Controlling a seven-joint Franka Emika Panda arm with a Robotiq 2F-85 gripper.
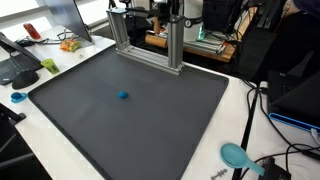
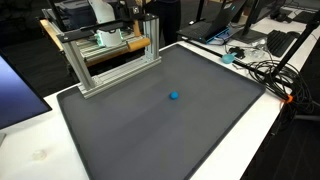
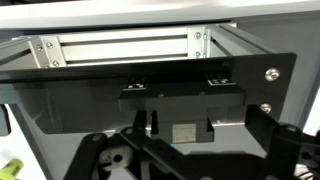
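In the wrist view my gripper stands open, its dark fingers spread to either side of a black block fixed to a long black panel. A silver-grey square shows below the block, between the fingers. I cannot tell whether either finger touches the block. A small blue object lies on the dark grey mat, well out from the metal frame; it also shows in the second exterior view.
Most of the mat is bare. A teal, round-headed object lies on the white table near a tangle of black cables. A green object and a blue round object sit left of the mat. The metal frame stands at the mat's edge.
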